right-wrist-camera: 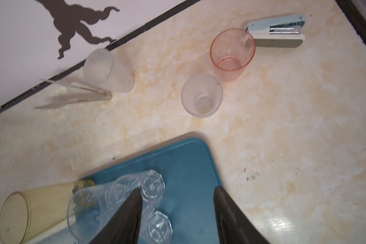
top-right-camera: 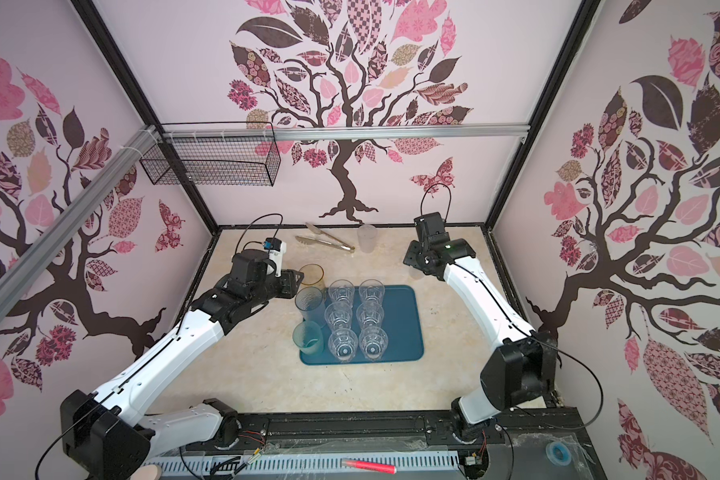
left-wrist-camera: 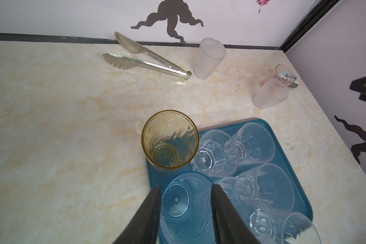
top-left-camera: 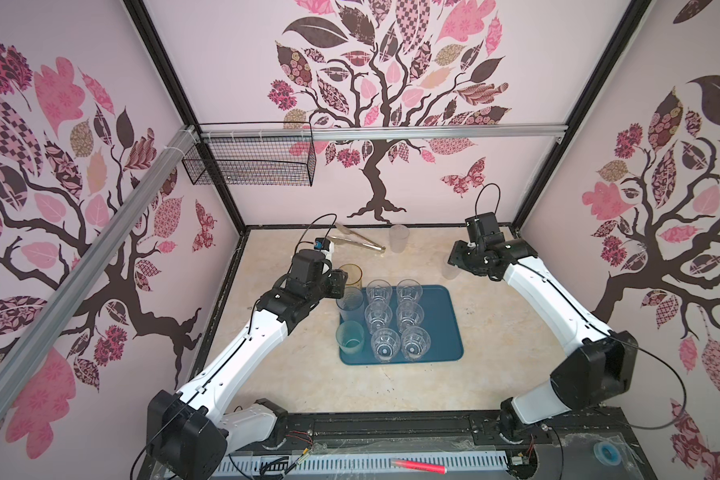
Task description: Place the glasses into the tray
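Note:
The blue tray [top-left-camera: 444, 320] bears two columns of clear glasses [top-left-camera: 378, 314], with a blue glass [left-wrist-camera: 187, 211], a teal glass [top-left-camera: 350, 337] and a yellow glass [left-wrist-camera: 170, 140] along its left side. In the left wrist view my left gripper is part open, its fingers seen over the blue glass, nothing clearly gripped. My right gripper is part open and empty, above the tray's right part. Beyond the tray on the table stand a frosted glass [right-wrist-camera: 202, 96], a pink glass [right-wrist-camera: 231, 55] and a textured frosted glass [right-wrist-camera: 108, 72].
Metal tongs [left-wrist-camera: 148, 59] lie by the back wall, near the textured glass. A stapler [right-wrist-camera: 276, 31] touches or nearly touches the pink glass. The tray's right strip is bare, and the table right of it is clear. A wire basket [top-left-camera: 252, 160] hangs at upper left.

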